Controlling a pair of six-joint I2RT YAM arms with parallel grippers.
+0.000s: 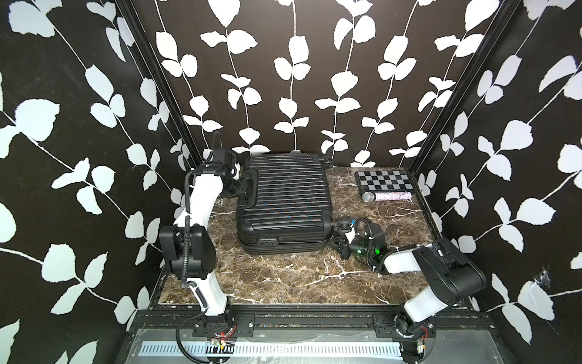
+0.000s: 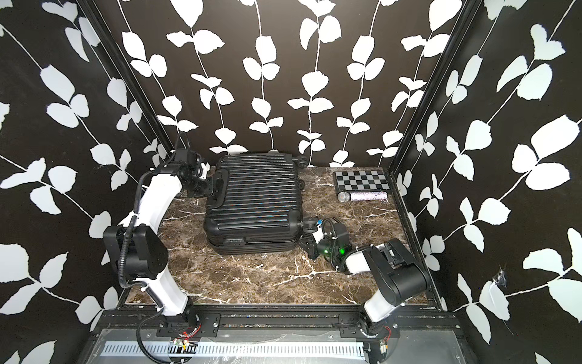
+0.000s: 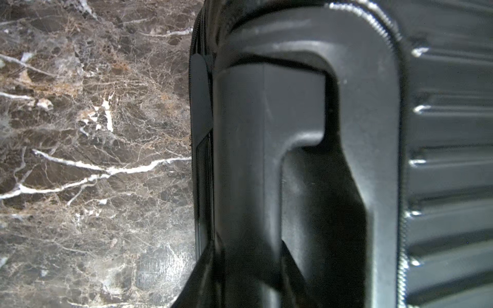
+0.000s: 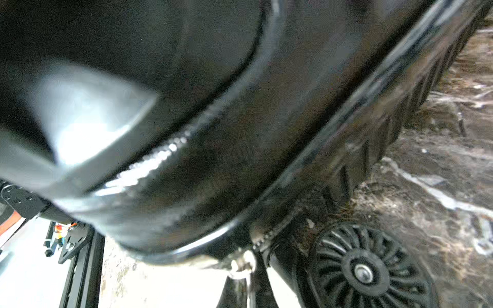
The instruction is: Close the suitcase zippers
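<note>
The black ribbed suitcase [image 1: 288, 194] lies flat on the marble table. My left gripper straddles its side handle [image 3: 241, 154], one finger on each side; whether they press on it is hard to tell. In the right wrist view, the zipper teeth run along the suitcase's edge near a corner wheel
</note>
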